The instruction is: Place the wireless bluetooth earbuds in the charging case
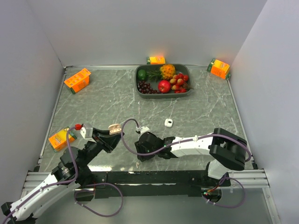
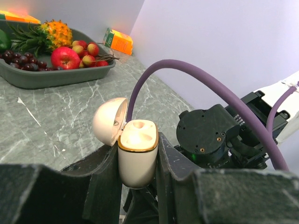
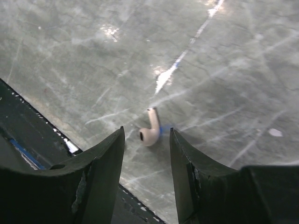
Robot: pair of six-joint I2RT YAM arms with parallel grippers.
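Observation:
My left gripper [image 1: 115, 133] holds the cream charging case [image 2: 138, 158], lid [image 2: 106, 121] raised and two hollows visible in its top. A small earbud [image 3: 150, 135] lies on the grey marble table, stem toward the back of the right wrist view; in the top view it is a pale speck [image 1: 138, 164] near the front edge. My right gripper hangs over it with fingers apart on either side and the earbud between them.
A grey tray of fruit [image 1: 140, 92] sits at the back. A white object [image 1: 168, 122] lies right of centre. Orange boxes [image 1: 77, 81] stand near the walls. The table's dark front edge [image 1: 140, 177] is close below the right gripper.

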